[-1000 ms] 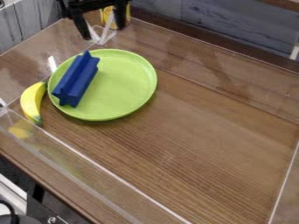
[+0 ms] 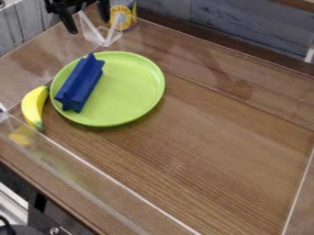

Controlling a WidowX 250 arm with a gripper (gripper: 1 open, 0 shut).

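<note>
A green plate (image 2: 128,96) lies on the wooden table, with a long blue block (image 2: 80,83) resting on its left part. A yellow banana (image 2: 35,107) lies left of the plate. At the top edge, left of a yellow-and-silver can (image 2: 121,16), my dark gripper (image 2: 70,22) is partly out of frame, its fingers apart with nothing seen between them. A pale, translucent object (image 2: 101,33) lies by the can.
The right half and front of the wooden table (image 2: 215,156) are clear. Pale walls or edges border the table at the left and back.
My gripper has moved up and to the left, away from the can, uncovering more of it. The plate, block and banana are unchanged.
</note>
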